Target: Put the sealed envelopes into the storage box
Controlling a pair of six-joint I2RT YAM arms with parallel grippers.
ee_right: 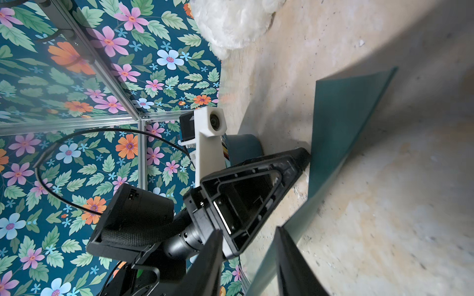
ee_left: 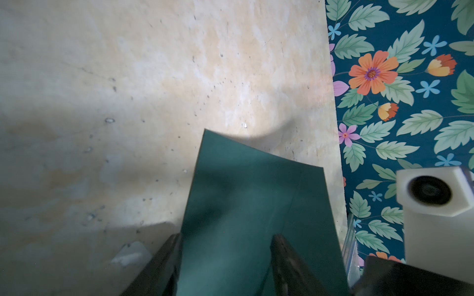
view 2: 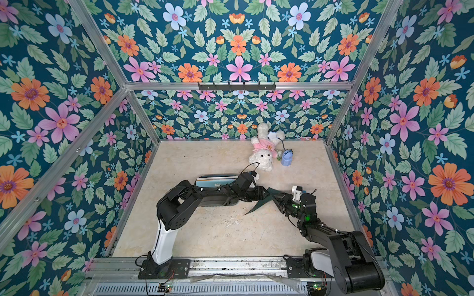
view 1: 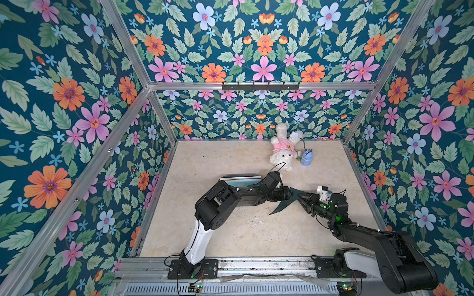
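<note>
A dark green envelope stands tilted on edge between my two grippers, folded at one end. In the left wrist view, the fingers of my left gripper are apart, with the envelope spread beneath and between them. Across from it, my right gripper also has its fingers apart; the envelope's edge runs down into that gap. Left of the envelope, the storage box holds several light-edged envelopes and is mostly hidden by my left arm.
A white plush toy in pink and a small blue object lie at the back. Bare tabletop stretches in front and at far left. Both grippers are close together.
</note>
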